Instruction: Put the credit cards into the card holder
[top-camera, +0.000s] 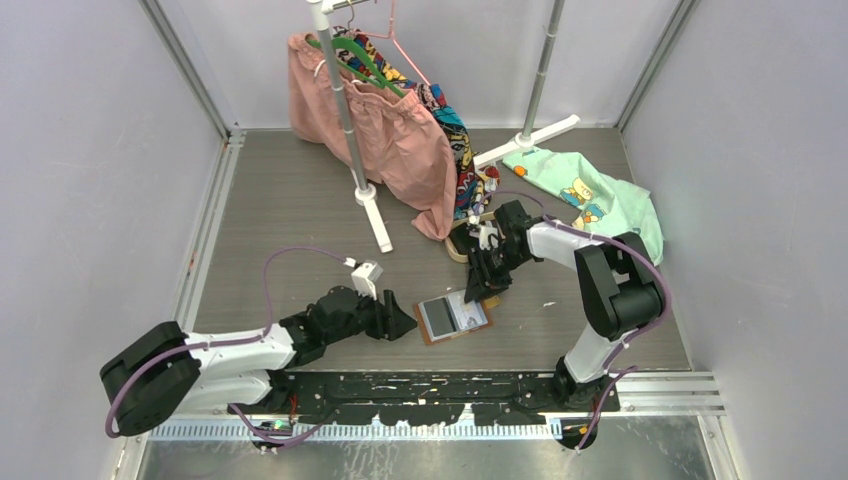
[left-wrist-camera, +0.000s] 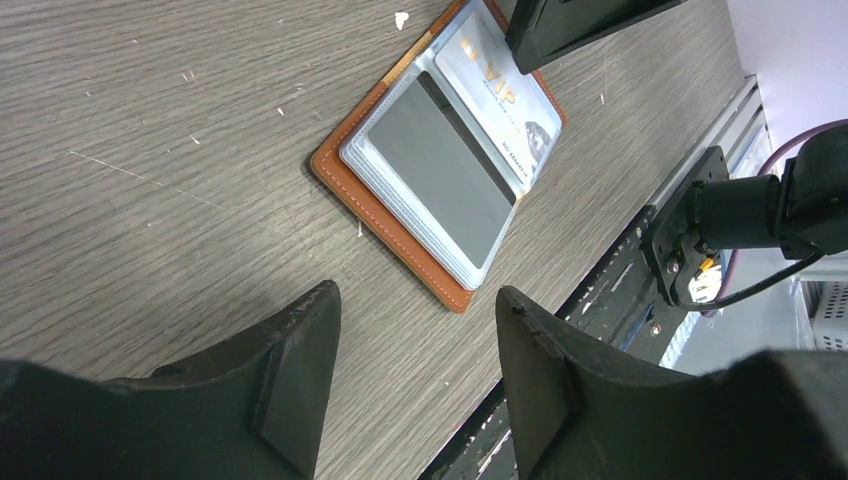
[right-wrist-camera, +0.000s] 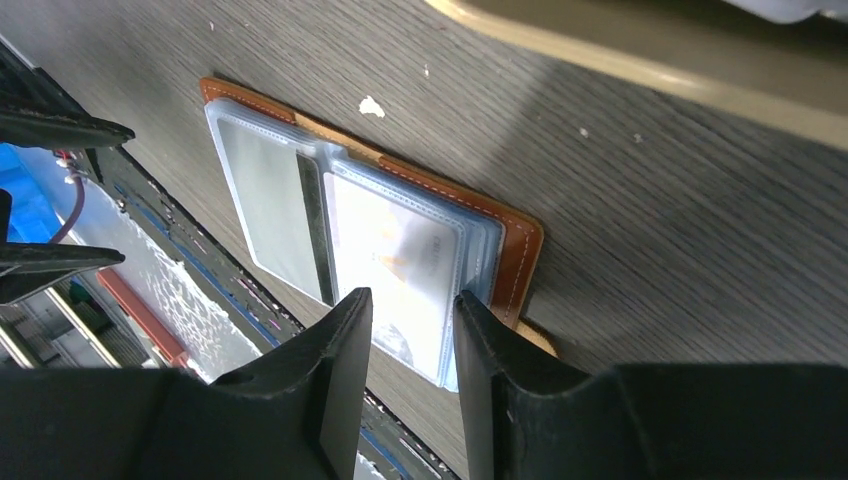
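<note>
The card holder lies open on the floor, its brown edge (left-wrist-camera: 375, 225) framing clear plastic pages. A grey panel (left-wrist-camera: 440, 160) shows on one page. Across the fold, a white card with gold lettering (left-wrist-camera: 490, 85) rests flat on the other; whether it is inside a sleeve I cannot tell. Just left of the holder, my left gripper is part open and empty. My right gripper hangs over the holder's right page, its fingertips apart at the white card (right-wrist-camera: 385, 260) and sleeve edge; whether anything thin lies between them is unclear.
Behind my right gripper stands a tan-rimmed box (top-camera: 456, 253) with dark contents. Pink trousers (top-camera: 375, 130) hang from a rack, with a rack foot (top-camera: 377, 220) on the floor. A green cloth (top-camera: 600, 200) lies at the right. Floor left of the holder is clear.
</note>
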